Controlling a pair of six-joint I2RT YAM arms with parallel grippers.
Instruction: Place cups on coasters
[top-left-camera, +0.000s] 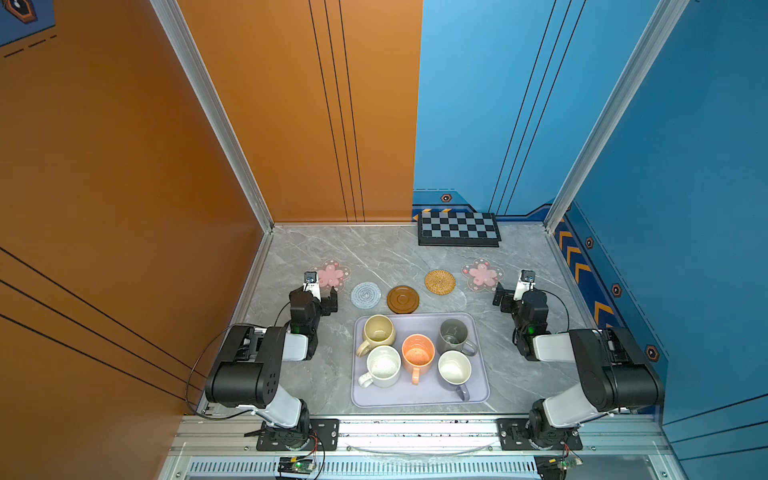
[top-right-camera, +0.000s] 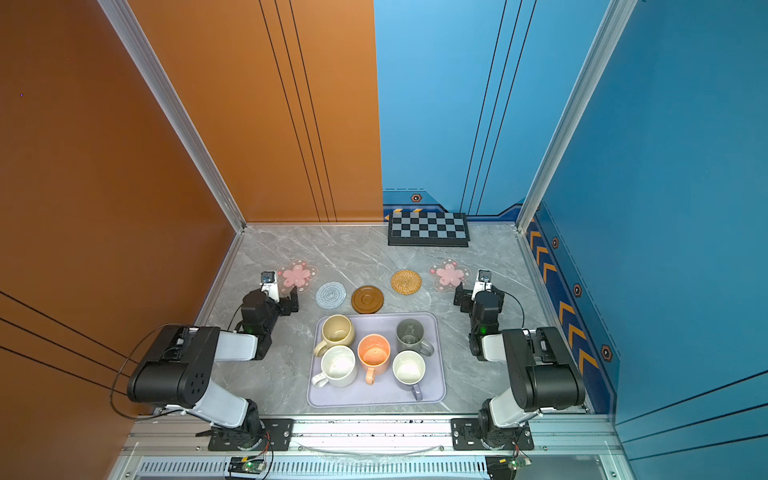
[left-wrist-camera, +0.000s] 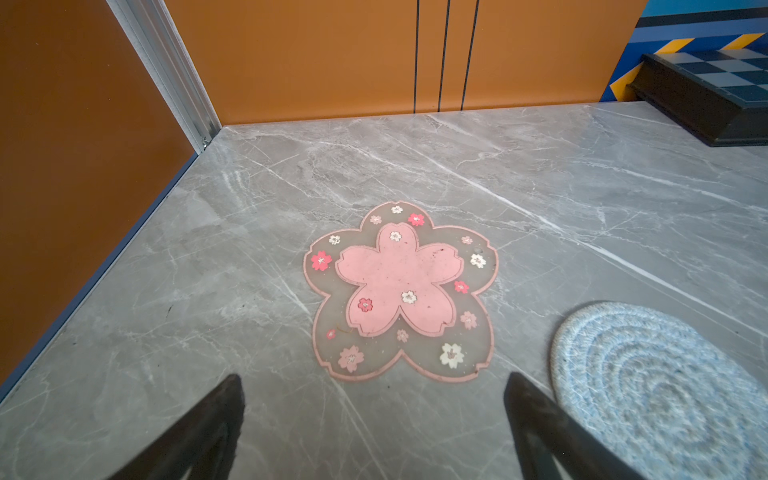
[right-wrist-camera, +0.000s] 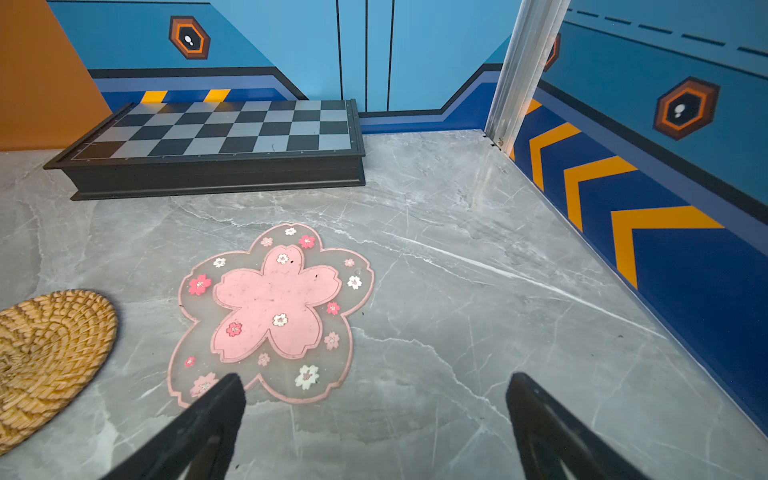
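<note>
A lilac tray (top-left-camera: 416, 397) holds a yellow cup (top-left-camera: 379, 329), a white cup (top-left-camera: 383, 365), an orange cup (top-left-camera: 417, 353), a dark grey cup (top-left-camera: 453, 333) and a cream cup with a grey handle (top-left-camera: 455, 369), all upright. Behind it lie a pale blue coaster (top-left-camera: 365, 295), a brown coaster (top-left-camera: 402, 299), a woven tan coaster (top-left-camera: 439, 281), a left pink flower coaster (left-wrist-camera: 401, 289) and a right pink flower coaster (right-wrist-camera: 276, 310), all bare. My left gripper is open and empty, short of the left flower coaster. Open and empty too, my right gripper stands near the right flower coaster.
A checkered board (top-left-camera: 458, 229) rests against the back wall, right of centre. Walls close in the left and right sides. Grey marble table (top-left-camera: 368, 248) shows bare behind the coasters.
</note>
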